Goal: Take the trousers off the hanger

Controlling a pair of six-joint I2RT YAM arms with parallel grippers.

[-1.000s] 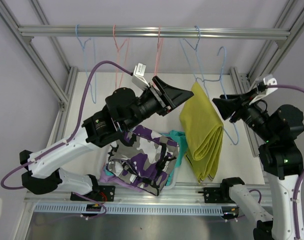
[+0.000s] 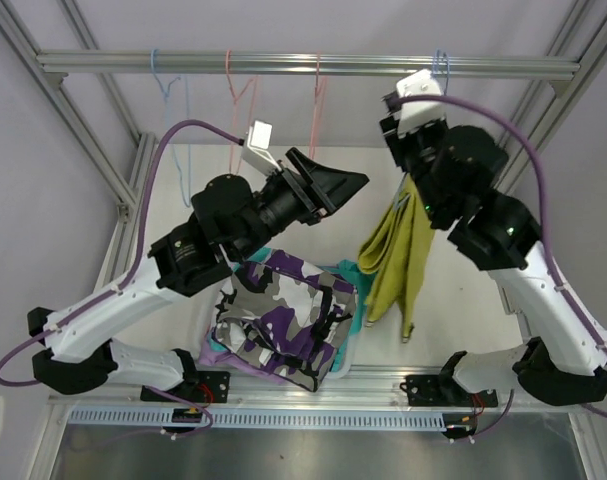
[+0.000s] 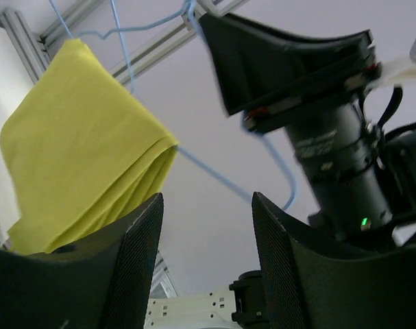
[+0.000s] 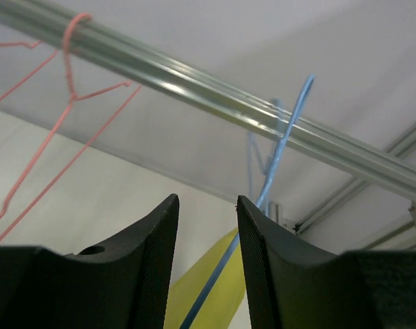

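Note:
Olive-yellow trousers (image 2: 398, 255) hang folded over a blue hanger on the right of the rail, also filling the left side of the left wrist view (image 3: 77, 157). My right gripper (image 2: 393, 115) is up by the rail over the trousers; in its own view a blue hanger wire (image 4: 269, 178) runs just beyond the parted fingers, with yellow cloth behind. Whether it grips the wire I cannot tell. My left gripper (image 2: 333, 190) points right at mid height, fingers apart, nothing between them (image 3: 205, 212).
Pink hangers (image 2: 318, 100) and another blue hanger (image 2: 166, 95) hang on the rail (image 2: 283, 62). A pile of camouflage and teal clothing (image 2: 278, 320) lies below on the floor. Metal frame posts stand at both sides.
My right arm has swung up and leftward to the rail; the hanger and trousers have turned and shifted left. The left arm has shifted slightly left.

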